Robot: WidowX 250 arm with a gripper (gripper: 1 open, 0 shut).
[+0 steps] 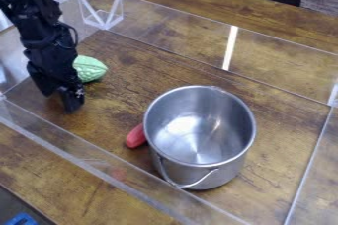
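Observation:
My black gripper [58, 91] reaches down from the upper left to just above the wooden tabletop; whether its fingers are open or shut is hard to make out. A pale green vegetable-like object [89, 68] lies just to its right, partly behind it. A steel pot [200, 130] with a wire handle stands empty at the lower right. A red elongated object [134, 136] lies against the pot's left side.
Clear plastic walls surround the work area, one running along the front left [106, 176], another at the right. The middle and back of the wooden surface are free.

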